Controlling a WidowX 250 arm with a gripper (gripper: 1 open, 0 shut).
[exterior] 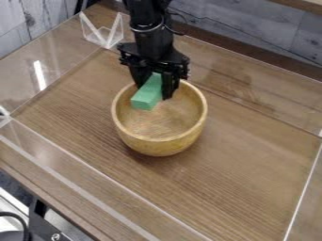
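Note:
My black gripper (158, 68) reaches down from the top middle over a round yellow bowl (161, 132). A mint-green block (147, 94) is at the gripper's tip, tilted, over the back left part of the bowl's interior. The fingertips are partly behind the block, and whether it rests on the bowl or hangs above it is hard to tell.
The wooden table (239, 179) is clear around the bowl to the left, right and front. A grey wall (251, 47) runs along the back, and a clear plastic piece stands at the back left.

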